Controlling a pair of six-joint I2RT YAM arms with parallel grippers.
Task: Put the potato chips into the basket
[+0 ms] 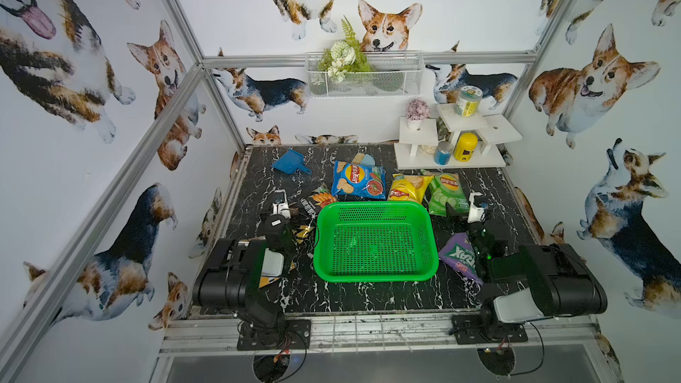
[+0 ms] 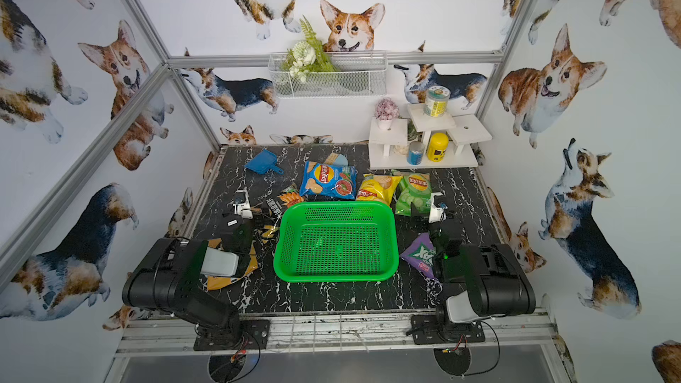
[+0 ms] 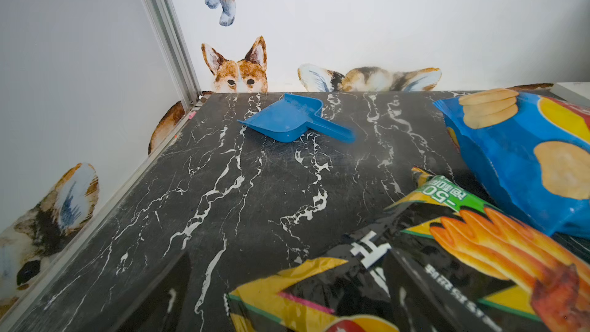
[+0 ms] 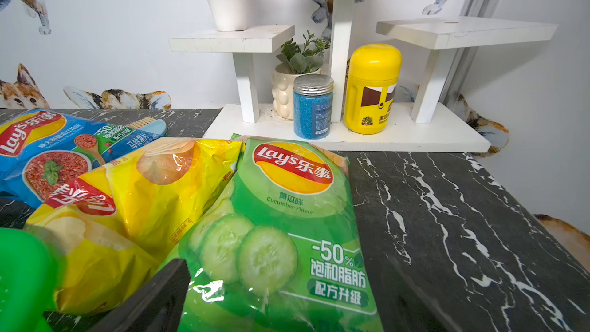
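Observation:
The empty green basket (image 1: 376,241) stands mid-table between both arms. Behind it lie blue (image 1: 359,180), yellow (image 1: 409,186) and green (image 4: 270,209) chip bags. A purple bag (image 1: 459,254) sits against the basket's right side, partly under my right arm. Left of the basket is a black bag (image 3: 442,258) with orange pictures; an orange-brown bag (image 2: 248,269) lies partly beneath my left arm. My left gripper is open, its fingers (image 3: 163,292) apart near the black bag. The right gripper, also open, faces the green bag with nothing gripped.
A blue dustpan (image 3: 289,120) lies at the back left. On the back right, a white shelf (image 4: 393,141) carries a yellow bottle (image 4: 371,89), a blue jar (image 4: 313,107) and plants. Bare tabletop shows in front of the basket.

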